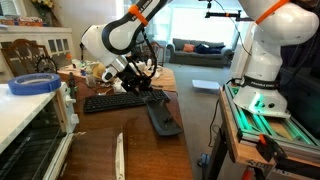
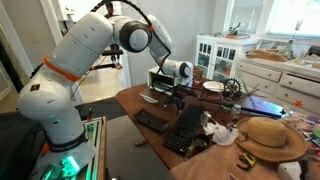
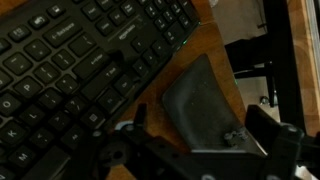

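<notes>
My gripper is open and points down beside a black keyboard (image 3: 75, 65). Between its spread fingers, seen from above in the wrist view, lies part of a dark grey flat piece (image 3: 205, 105), apparently not gripped. The same dark piece (image 1: 163, 117) lies along the table's right side in exterior view 1, and the keyboard (image 1: 112, 102) is behind it. Exterior view 2 shows the keyboard (image 2: 186, 128) at the table's middle, with the dark piece (image 2: 152, 121) alongside. Whether the fingertips touch anything, I cannot tell.
A white strip (image 1: 120, 157) lies near the front of the table. A blue roll (image 1: 35, 84) sits on a white box at the left. A brown hat (image 2: 267, 132) and assorted clutter fill the table's right side in exterior view 2. Bare wood surrounds the strip.
</notes>
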